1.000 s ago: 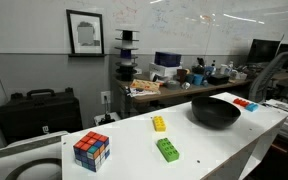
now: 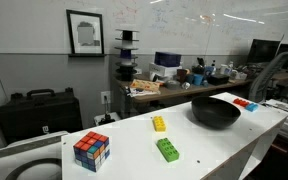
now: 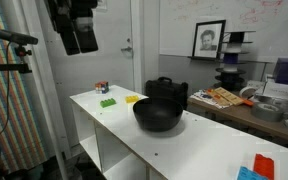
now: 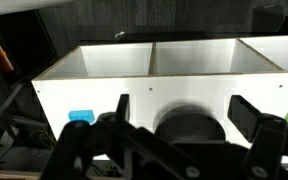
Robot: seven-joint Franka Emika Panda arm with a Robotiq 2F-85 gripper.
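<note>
My gripper stands open above the white table, its two dark fingers wide apart with nothing between them. Below the gap, the black bowl [image 4: 189,125] is partly covered by the gripper's body. In exterior view 1 the bowl [image 2: 216,112] rests upright on the table. A green block [image 2: 167,150], a yellow block [image 2: 159,124] and a multicoloured cube [image 2: 92,150] lie to its left. In exterior view 2 a red block [image 3: 264,165] and a blue block [image 3: 250,174] lie near the right side. Part of the dark arm [image 3: 74,30] hangs at upper left.
The white table [image 3: 194,150] has bare room around the bowl. Open white compartments [image 4: 104,62] show along its side in the wrist view. Behind it stands a wooden bench [image 2: 154,94] with tools and boxes; a black case [image 2: 39,115] is at the left.
</note>
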